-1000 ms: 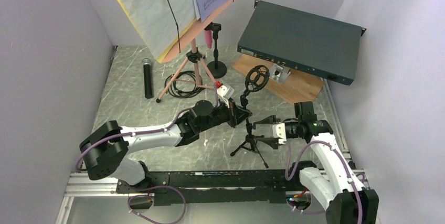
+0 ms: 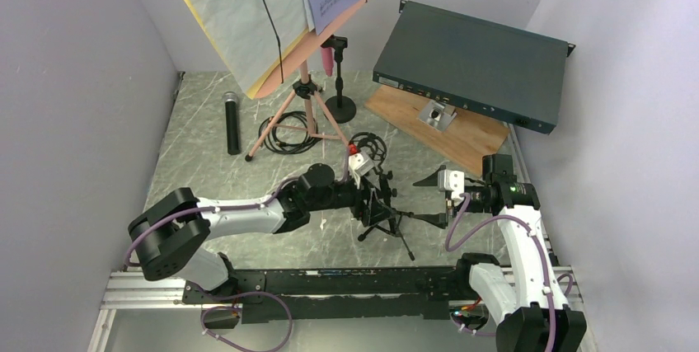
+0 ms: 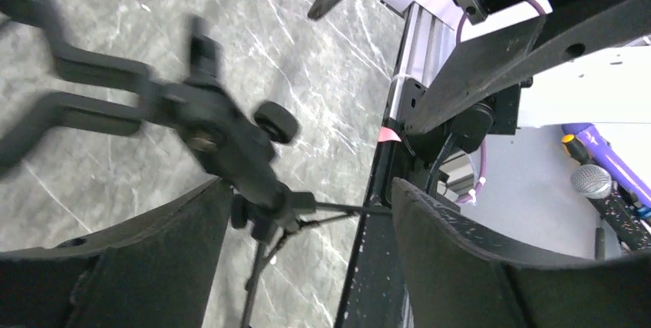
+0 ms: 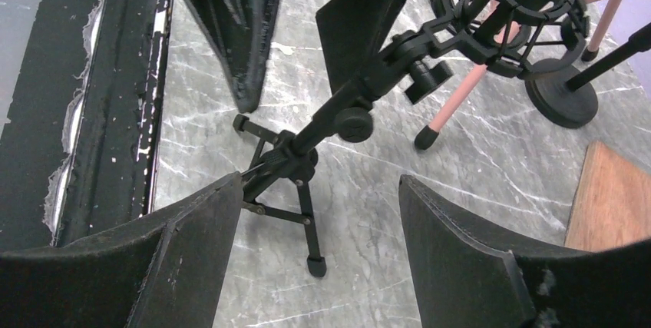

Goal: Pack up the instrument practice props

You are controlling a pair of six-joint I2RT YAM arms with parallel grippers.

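Observation:
A black tripod stand (image 2: 387, 224) with a ring holder (image 4: 537, 28) at its top stands at the front middle of the marble table, its pole leaning. My left gripper (image 2: 372, 204) is over the pole, its fingers apart; in the left wrist view the stand is blurred just beyond them. My right gripper (image 2: 433, 199) is open to the pole's right, and in the right wrist view the stand's legs show between its fingers. A microphone (image 2: 232, 125) lies at the left, near a coiled cable (image 2: 284, 144) under a pink music stand (image 2: 293, 105) holding sheets.
A short black mic stand (image 2: 340, 109) stands at the back. A dark rack unit (image 2: 474, 63) is held above a wooden board (image 2: 396, 117) at the back right. The table's left part is mostly clear.
The stand's ring has moved toward the front left. My left gripper has moved down and toward the front, and my right gripper has drawn back to the right.

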